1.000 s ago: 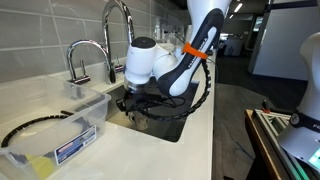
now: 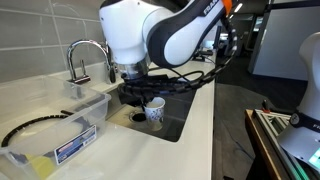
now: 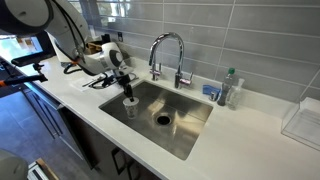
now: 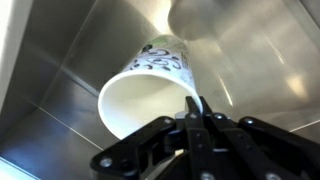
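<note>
A white cup [image 2: 155, 117] with a dark pattern hangs over the sink [image 2: 188, 107], its rim held by my gripper [image 2: 147, 99]. In exterior view 2 the cup [image 3: 131, 107] is at the sink's left side, just below the gripper [image 3: 124, 91]. Seen from the wrist, the cup [image 4: 165, 58] has its open mouth toward the camera and looks empty. My gripper is shut on the near edge of the rim. The fingers' contact inside the cup is only partly visible.
A clear plastic bin [image 2: 52, 125] stands on the counter left of the sink. The tall faucet [image 3: 168, 48] rises behind the basin. Soap bottles [image 3: 232, 92] and a clear plastic box [image 3: 302, 122] are farther right. Much of the front counter [image 2: 160, 158] is bare.
My arm has come up and nearer to exterior view 1. The cup, low and mostly hidden in the sink before, has risen with the gripper and now shows clearly.
</note>
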